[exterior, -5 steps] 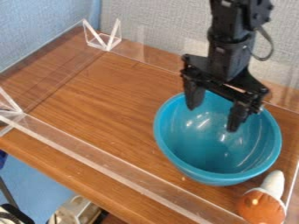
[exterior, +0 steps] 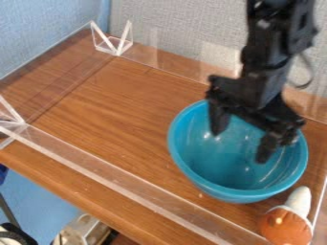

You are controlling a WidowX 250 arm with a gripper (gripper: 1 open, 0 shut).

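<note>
My black gripper (exterior: 243, 128) hangs from the upper right, open, its two fingers reaching down over the blue bowl (exterior: 205, 167) with nothing seen between them. The bowl stands at the right of the wooden table and looks empty. Beside it at the lower right lies an orange and white object (exterior: 286, 222), partly cut off by the frame edge.
The wooden table (exterior: 109, 115) is clear at left and centre. Clear plastic edging and clear plastic corner pieces (exterior: 113, 40) line it, with walls behind at back and left. Some hardware sits below the front edge.
My gripper has shifted slightly over the bowl and is blurred now. The bowl and the orange and white object have not moved.
</note>
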